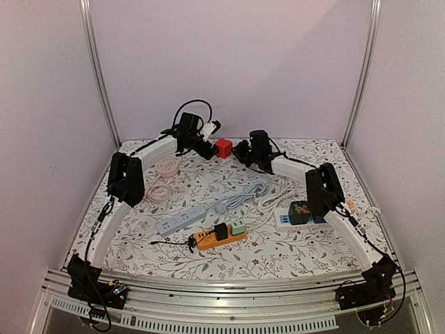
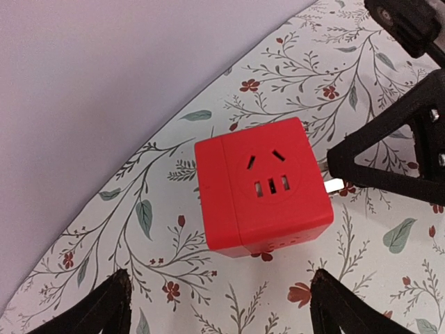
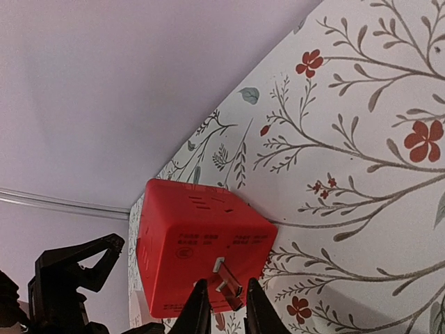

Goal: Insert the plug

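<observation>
A red cube plug [image 1: 223,148] rests on the flowered table near the back wall. Socket slots show on its upper face in the left wrist view, and metal prongs [image 3: 228,280] stick out of its printed side in the right wrist view. On the cube's left is my left gripper [image 1: 211,149], its fingers [image 2: 104,309] wide apart and short of the cube [image 2: 261,184]. My right gripper is at the prong side, its narrow fingers [image 3: 200,313] parted by a small gap. The prong ends show just beyond that gap; whether they touch the fingers is unclear.
Toward the front lie a white power strip [image 1: 182,220], an orange strip [image 1: 208,241] with plugs in it, and coiled cables [image 1: 245,196]. A dark box [image 1: 300,213] sits at the front right. Table around the cube is bare; the back wall is close behind.
</observation>
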